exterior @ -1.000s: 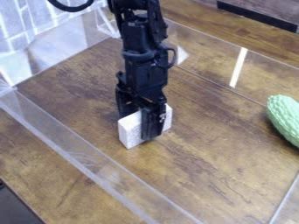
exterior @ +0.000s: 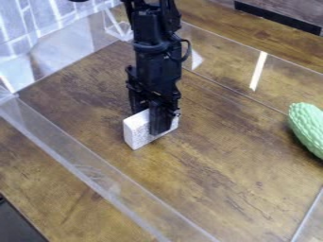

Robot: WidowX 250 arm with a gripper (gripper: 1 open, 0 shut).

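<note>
The black gripper (exterior: pixel 151 113) points down at the middle left of the wooden tray floor, over a white rectangular block (exterior: pixel 139 130). Its dark fingers reach down around the block's upper part and right portion, hiding some of it. The detail of how tightly they sit is hard to see; the fingers look apart, around the block.
A pale green bumpy vegetable (exterior: pixel 305 128) lies at the right edge. Clear plastic walls (exterior: pixel 101 175) border the area on the left and back. The wooden floor (exterior: pixel 221 170) to the front right is clear.
The gripper and white block have shifted slightly left and up in the view over the last second.
</note>
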